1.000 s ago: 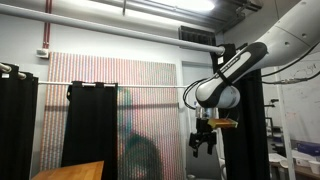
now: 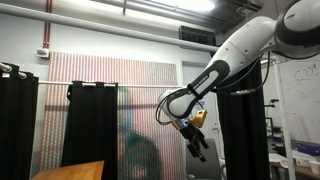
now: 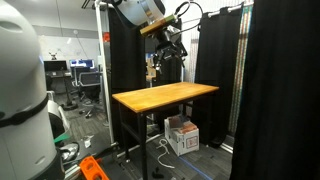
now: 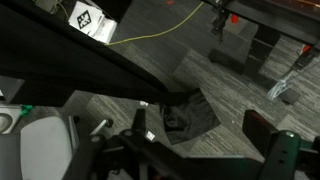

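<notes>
My gripper (image 2: 200,155) hangs in the air to the right of the wooden table in exterior view 1. Exterior view 2 shows the arm's wrist (image 3: 160,42) above the far side of the bare wooden tabletop (image 3: 165,95). In the wrist view, the gripper's two fingers (image 4: 125,155) stand wide apart at the lower edge, with nothing between them. Below them is only the floor, with a dark piece of cloth or similar (image 4: 188,118) lying on it.
A white box (image 3: 182,135) with things in it stands under the table. Black curtains (image 3: 275,90) hang close by on the right. A grey chair (image 4: 48,148) and a yellow cable (image 4: 155,36) show in the wrist view. The tabletop is clear.
In exterior view 1, the arm's wrist and the gripper have swung left, toward the table, and the gripper has tilted.
</notes>
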